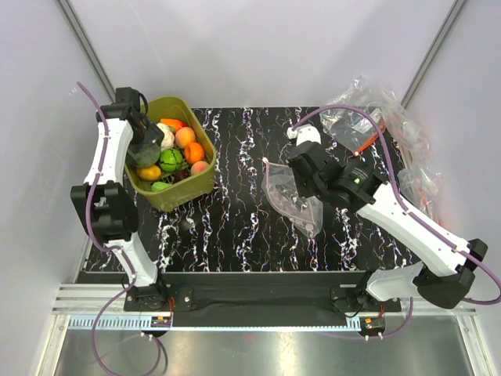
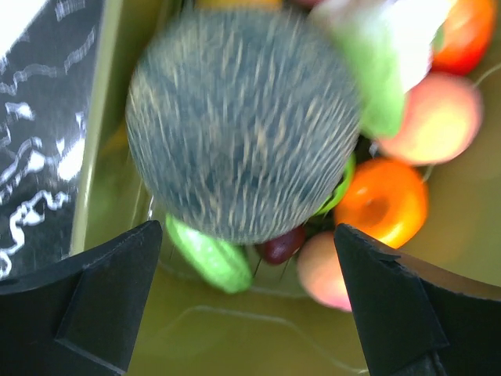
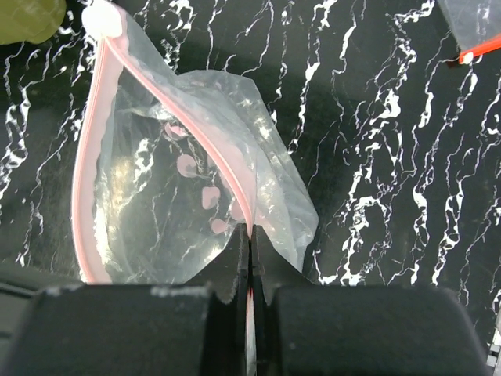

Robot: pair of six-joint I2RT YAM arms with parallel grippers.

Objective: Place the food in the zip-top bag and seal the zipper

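A clear zip bag with a pale pink zipper edge lies on the dark table, its mouth spread apart in the right wrist view. My right gripper is shut on one zipper edge of the bag. On the left, a green basket holds mixed food. My left gripper is open over the basket, with a big dark green melon just beyond its fingertips. Also in the basket are an orange, a small striped watermelon, a peach and a small cucumber.
Several spare clear bags lie at the right and back right, one with an orange zipper. Between the basket and the held bag the table is clear.
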